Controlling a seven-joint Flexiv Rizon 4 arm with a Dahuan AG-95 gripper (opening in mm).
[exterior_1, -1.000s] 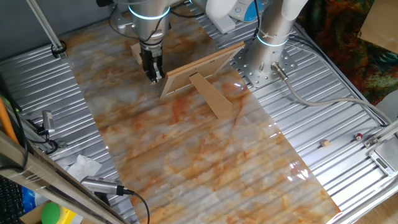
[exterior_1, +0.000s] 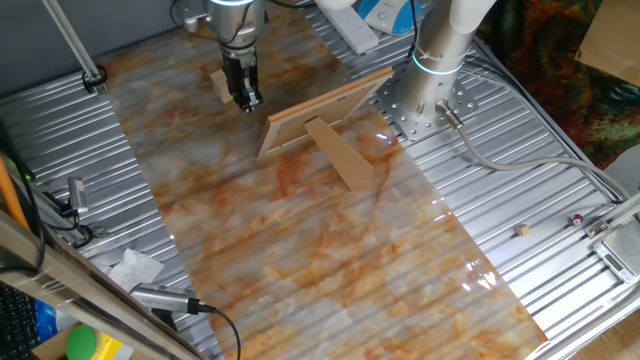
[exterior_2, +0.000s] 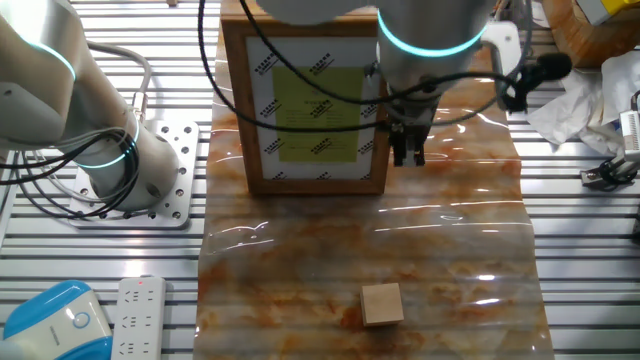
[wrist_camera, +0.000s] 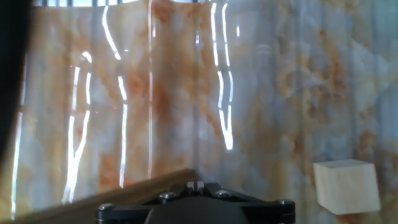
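Note:
A wooden picture frame (exterior_2: 262, 150) stands upright on the marbled sheet, its patterned white insert and yellow paper facing the camera in exterior view 2. From behind, exterior view 1 shows its brown support leg (exterior_1: 338, 153). My gripper (exterior_2: 408, 160) hangs beside one side edge of the frame, apparently above the sheet. Its fingertips (wrist_camera: 191, 185) are close together with nothing visible between them. A pale wooden block (exterior_2: 381, 304) lies on the sheet, apart from the gripper; it is at lower right in the wrist view and partly hidden behind the gripper in exterior view 1.
The marbled sheet (exterior_1: 300, 270) is bare in front of the support leg. A white power strip (exterior_2: 138, 318) and a blue-white device (exterior_2: 62, 325) lie off the sheet. Dark cables (exterior_2: 300, 128) loop across the frame. A small wooden piece (exterior_1: 522, 230) sits on the metal slats.
In exterior view 1 my gripper has moved up the picture, away from the frame's near corner and toward the block. The frame and the block have stayed put.

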